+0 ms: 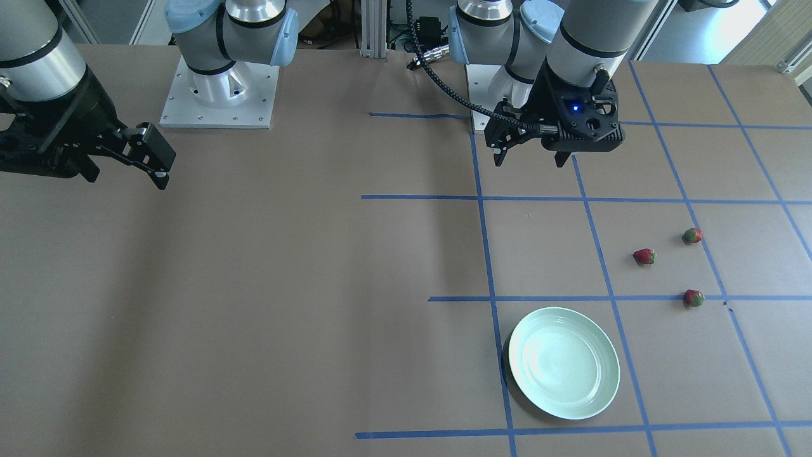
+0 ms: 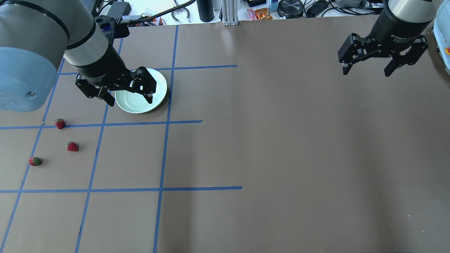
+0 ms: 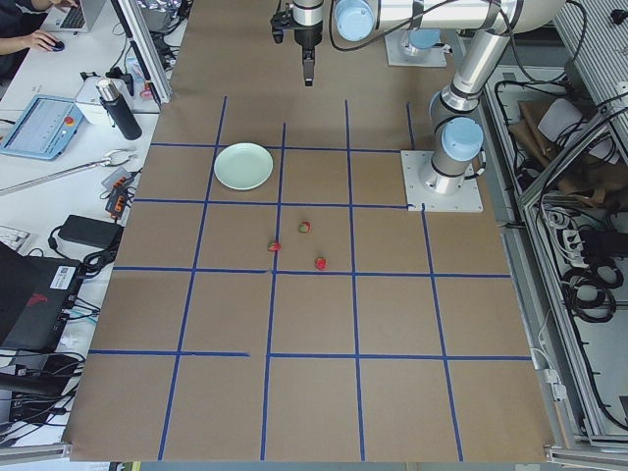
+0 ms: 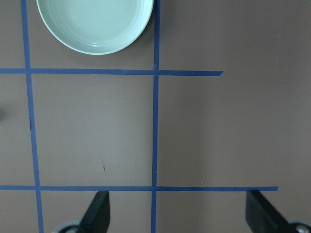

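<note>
My gripper (image 1: 529,156) hangs over the taped grid, open, with nothing between its fingers. A pale green plate (image 1: 564,362) (image 3: 243,166) (image 4: 95,22) lies on the grid, toward the front in the front view. Three small strawberries lie loose on the grid beside it, to the right in the front view: one strawberry (image 1: 693,235) (image 2: 34,161), a second (image 1: 644,256) (image 2: 71,147) and a third (image 1: 693,298) (image 2: 59,123). They are apart from each other and from the plate.
A second black gripper (image 1: 122,152) (image 2: 381,54) hangs over the untaped part of the table (image 2: 295,147), which is clear. A workbench (image 3: 59,177) with laptops, cables and tools runs along one side, and an aluminium frame with cables along the other.
</note>
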